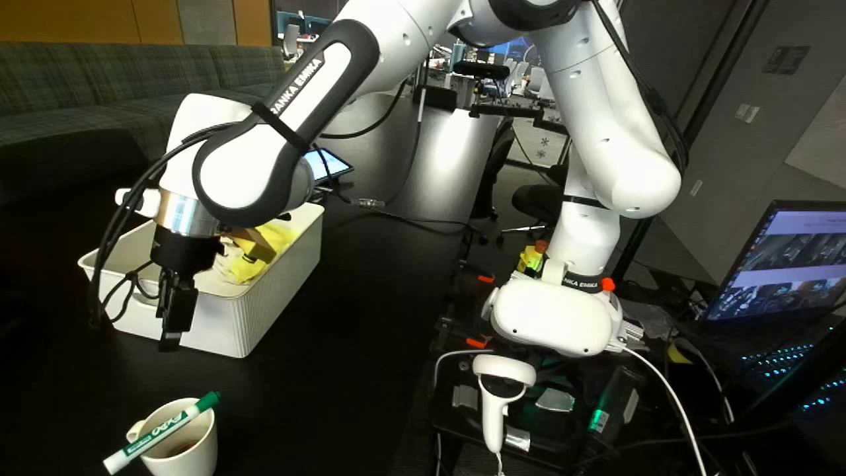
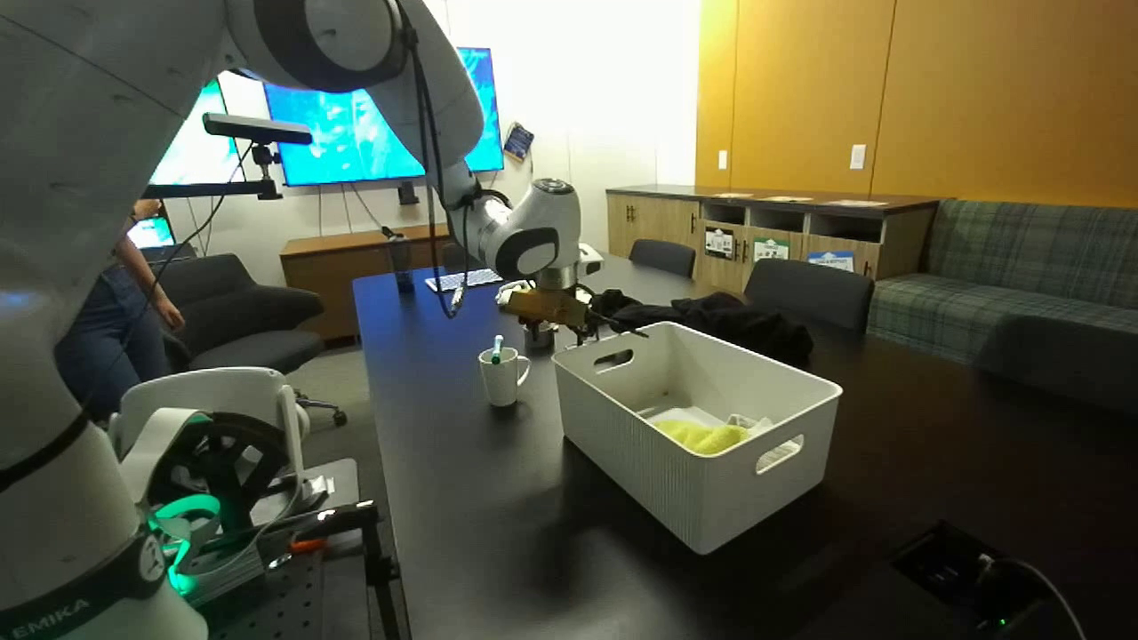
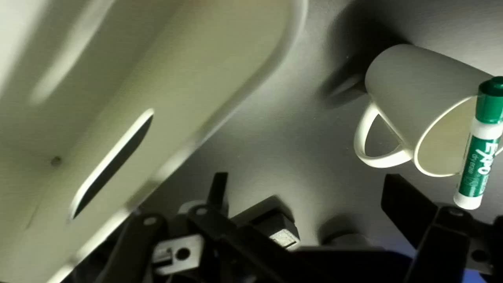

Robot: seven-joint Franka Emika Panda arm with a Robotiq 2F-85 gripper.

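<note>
A white mug [image 1: 184, 445] stands upright on the dark table, its handle toward the bin side in the wrist view. Across its rim rests a green-and-white marker [image 1: 162, 432], which also crosses the mouth of the mug [image 3: 424, 103] in the wrist view. My gripper [image 1: 170, 333] points down beside the near end of the white bin [image 1: 273, 289], above and behind the mug in exterior view 1. Its black fingers [image 3: 408, 207] stand wide apart in the wrist view, so the gripper is open, with nothing held between them.
Yellow cloth [image 2: 704, 436] and paler cloth lie inside the bin. Dark fabric [image 2: 736, 325] is heaped on the table behind it. A tablet [image 1: 326, 164] sits farther along the table. Beside the bin, toward the robot base, the tabletop is clear.
</note>
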